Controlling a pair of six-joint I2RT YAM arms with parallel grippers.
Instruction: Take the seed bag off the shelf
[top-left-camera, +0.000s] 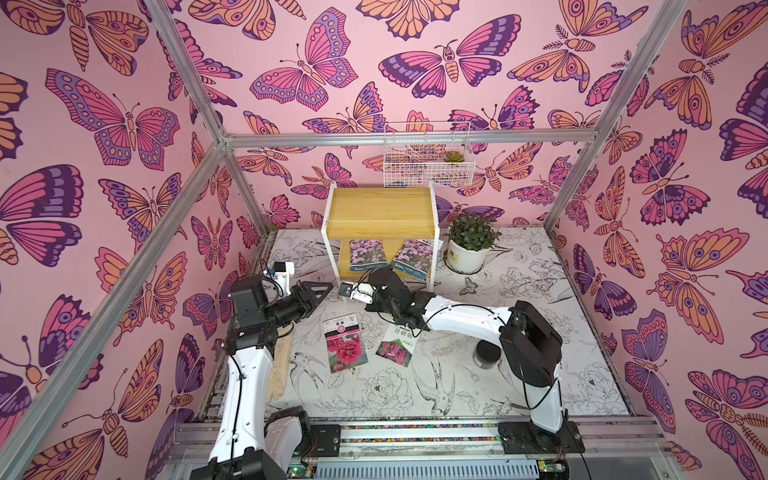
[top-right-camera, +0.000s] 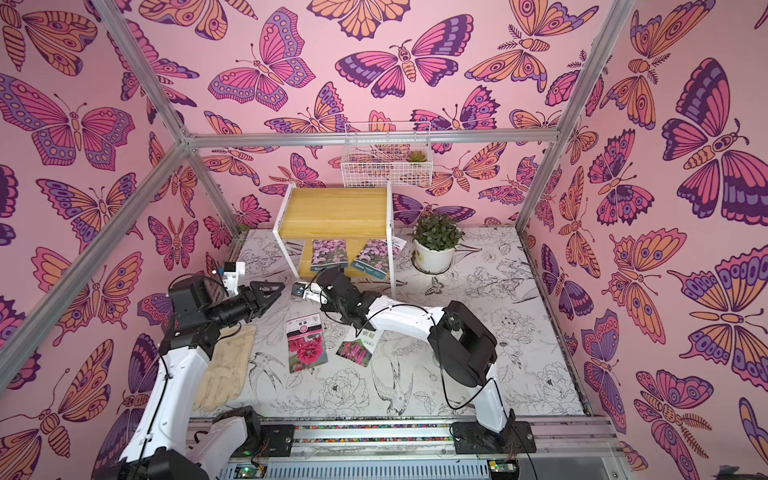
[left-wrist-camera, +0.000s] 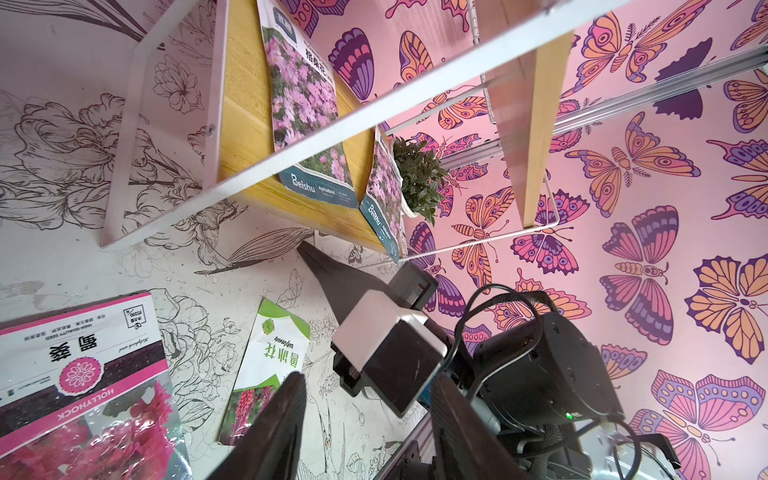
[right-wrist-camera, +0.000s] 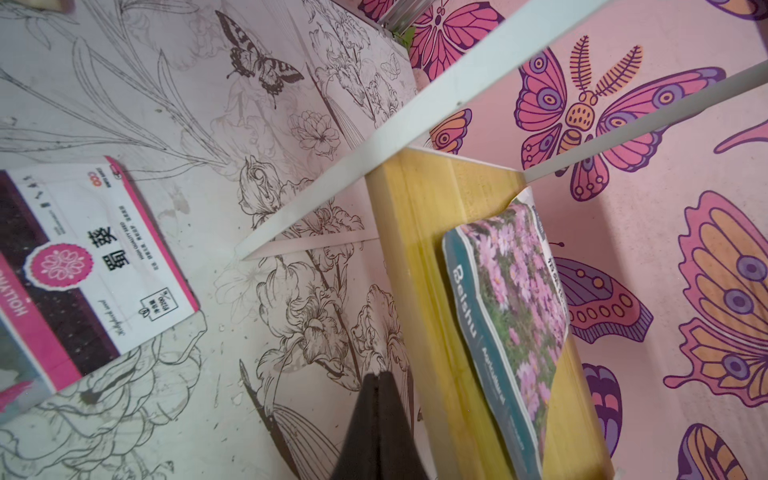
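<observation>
Two seed bags with pink flowers and teal bottoms, a left bag (top-left-camera: 367, 253) and a right bag (top-left-camera: 414, 254), lie on the lower board of the wooden shelf (top-left-camera: 380, 212). In the left wrist view the left bag (left-wrist-camera: 308, 104) reaches to the board's front edge. My right gripper is shut, nothing visible between its fingers, just outside the board's front edge and apart from the bag (right-wrist-camera: 512, 312). My left gripper stands partly open and empty, left of the shelf's front in the top left view.
A hollyhock packet (top-left-camera: 345, 344) and a second flower packet (top-left-camera: 397, 345) lie on the table before the shelf. White shelf legs (top-left-camera: 330, 232) flank the opening. A potted plant (top-left-camera: 470, 244) stands right of the shelf; a dark round object (top-left-camera: 486, 353) sits under the right arm.
</observation>
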